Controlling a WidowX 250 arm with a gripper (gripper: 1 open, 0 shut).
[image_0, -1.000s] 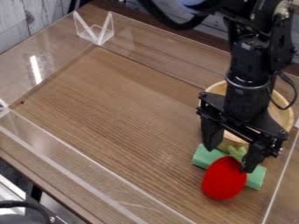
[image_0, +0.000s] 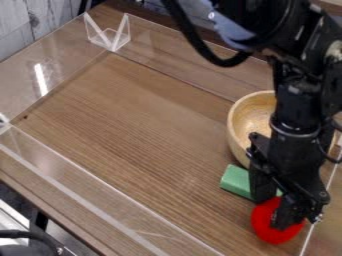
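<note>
My black gripper (image_0: 281, 185) is at the lower right, low over a red round object (image_0: 278, 230), with its fingers reaching down onto or just beside it. How far the fingers are open is hard to tell. A green block (image_0: 235, 180) lies just left of the gripper, partly hidden by it. A wooden bowl (image_0: 249, 110) sits behind the gripper, largely covered by the arm.
The wooden table (image_0: 120, 140) is mostly clear in the middle and left. A clear plastic object (image_0: 107, 30) stands at the far upper left. Table edges run along the left and right.
The gripper has moved lower in the view, down onto the red object. More of the green block is covered.
</note>
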